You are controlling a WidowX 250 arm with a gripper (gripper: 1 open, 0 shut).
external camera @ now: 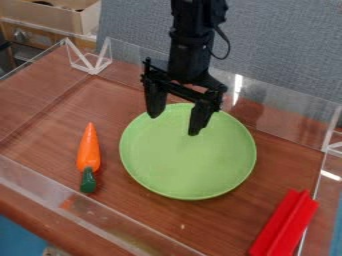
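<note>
My black gripper hangs open over the upper part of a green plate, nothing between its fingers. A toy carrot, orange with a green end, lies on the wooden surface left of the plate. Two red bars, side by side, lie at the lower right.
A clear low wall edges the wooden surface, with white brackets at the back. A cardboard box stands beyond, top left. The left of the surface is mostly clear.
</note>
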